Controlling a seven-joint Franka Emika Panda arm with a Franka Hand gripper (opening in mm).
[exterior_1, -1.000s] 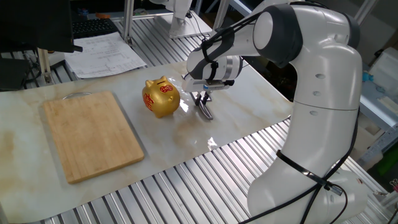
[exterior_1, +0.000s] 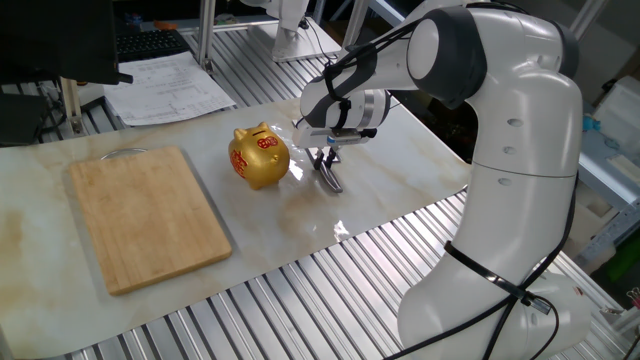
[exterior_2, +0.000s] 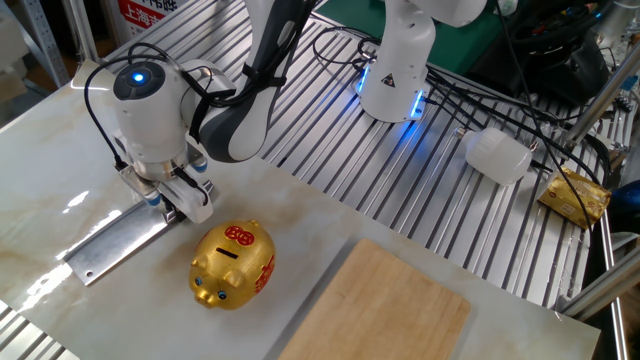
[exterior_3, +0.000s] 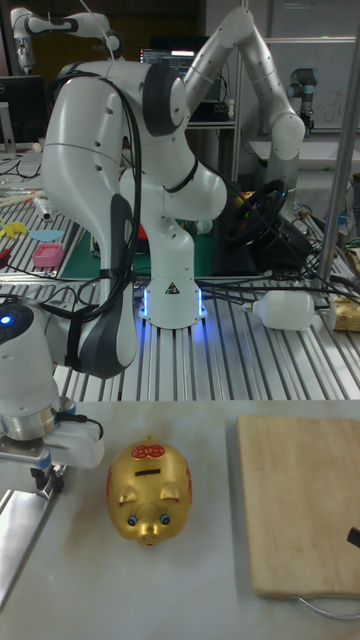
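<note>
A metal knife with a broad flat blade (exterior_2: 120, 240) lies on the marbled tabletop; in exterior view 3 its blade (exterior_3: 19, 533) is cut off by the left edge. My gripper (exterior_1: 326, 158) points down at the knife's handle end, its fingers close to the dark, curved handle (exterior_1: 331, 180). Whether the fingers press on the handle cannot be made out. A gold piggy bank (exterior_1: 260, 157) with red markings stands upright beside the gripper, apart from it. A wooden cutting board (exterior_1: 150, 218) with a metal loop lies flat beyond the piggy bank.
Papers (exterior_1: 165, 92) lie at the table's far edge by a keyboard. Slatted metal decking (exterior_2: 400, 190) borders the tabletop, with a white rounded object (exterior_2: 497, 156) and a yellow package (exterior_2: 574, 198) on it. Bare tabletop shows between piggy bank and board.
</note>
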